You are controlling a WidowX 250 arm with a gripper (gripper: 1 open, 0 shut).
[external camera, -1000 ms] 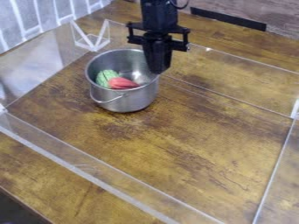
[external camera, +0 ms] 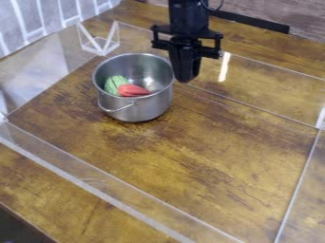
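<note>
A steel pot with a wire handle sits on the wooden table, left of centre. Inside it lie a green striped object and a red item. My dark gripper hangs just behind the pot's right rear rim, pointing down. It looks shut, with nothing visible between its fingers, though its tip is small and dark.
Clear low walls border the wooden table. A white wire-like object stands at the back left. The table's front and right are bare.
My gripper has moved to the right, from over the pot's rear rim to just beside it. The pot and its contents look unchanged.
</note>
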